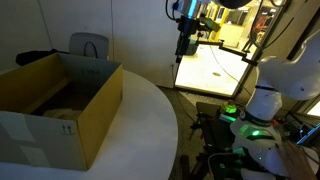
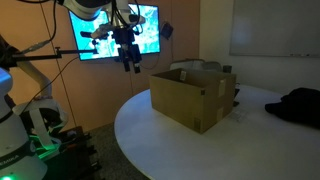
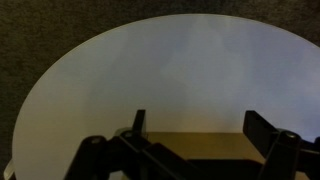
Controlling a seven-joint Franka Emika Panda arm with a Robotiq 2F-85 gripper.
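My gripper is open, its two dark fingers [image 3: 138, 124] wide apart with nothing held between them. It hangs high near the rounded end of the white table [image 1: 140, 140], well clear of the tabletop. A large open cardboard box [image 1: 92, 125] stands on that table. In exterior view 2 the box [image 2: 207, 103] is upright, to the right of the raised gripper [image 2: 132, 68]. Along the bottom of the wrist view, a brown strip of the box [image 3: 190, 140] shows behind the fingers. Something lies low inside the box, but I cannot tell what.
A grey chair [image 1: 89, 44] is behind the table. A black cloth-like heap [image 2: 294, 105] lies at the table's far right in exterior view 2. Bare tabletop [image 2: 190, 155] runs in front of the box.
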